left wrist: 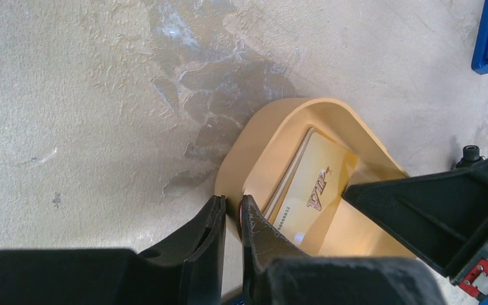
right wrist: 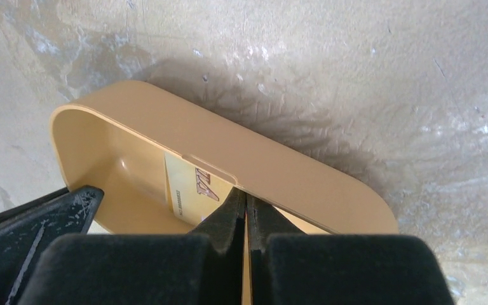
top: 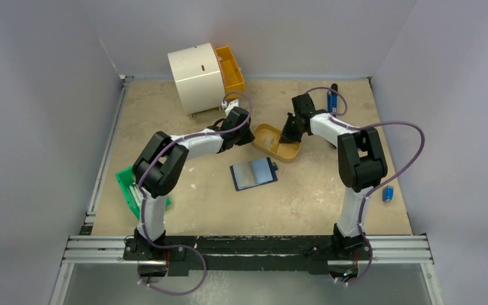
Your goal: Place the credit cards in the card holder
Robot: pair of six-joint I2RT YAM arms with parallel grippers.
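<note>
Pale yellow VIP cards [left wrist: 314, 187], seemingly stacked, lie flat inside a tan oval tray [top: 285, 156]. My right gripper is inside the tray and over the cards, shut with its fingertips together and nothing between them. In the right wrist view the near tray wall and the fingers cover part of the top card [right wrist: 187, 190]. My left gripper is closed on the tray's rim at its left end. An open dark-blue holder with clear sleeves [top: 244, 175], likely the card holder, lies on the table just below the tray.
Behind the left arm stands a white drum-shaped case [top: 195, 77] with an orange drawer [top: 230, 68]. A green bin [top: 127, 184] is at left, a blue tool [top: 332, 100] at back right, and a small blue item [top: 387, 194] at the right edge. The front table is clear.
</note>
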